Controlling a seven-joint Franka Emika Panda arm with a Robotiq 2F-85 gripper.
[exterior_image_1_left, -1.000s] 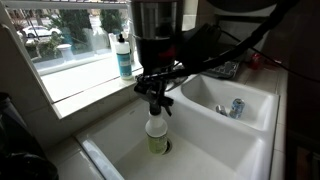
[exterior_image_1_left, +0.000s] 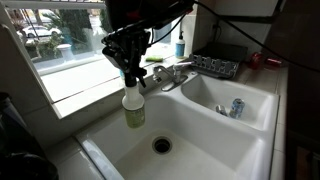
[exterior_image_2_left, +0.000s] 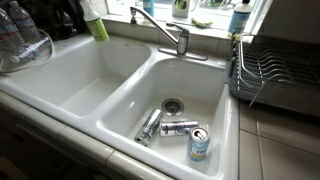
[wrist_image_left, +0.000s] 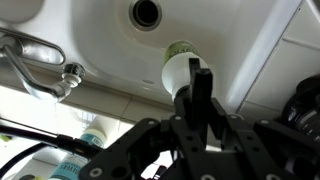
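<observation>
A spray bottle (exterior_image_1_left: 134, 107), white above and pale green below, hangs tilted over the left sink basin (exterior_image_1_left: 205, 150). My gripper (exterior_image_1_left: 131, 78) is around its top, shut on it; the exact contact is hidden by the dark fingers. In the wrist view the bottle (wrist_image_left: 179, 62) shows beyond my gripper, with its lower end toward the basin. The second exterior view shows the bottle (exterior_image_2_left: 95, 22) above the far left of the basin, and the gripper is out of frame there.
Several cans (exterior_image_2_left: 198, 145) lie or stand in the right basin. The faucet (exterior_image_2_left: 180, 38) rises at the back between the basins. A metal dish rack (exterior_image_2_left: 275, 72) stands at the right, and a blue-labelled bottle (exterior_image_2_left: 240, 17) on the sill. The left basin's floor is clear.
The bottle and my gripper have moved left and up, toward the window side. The bottle was over the drain before, and the drain is now uncovered in exterior view 1.
</observation>
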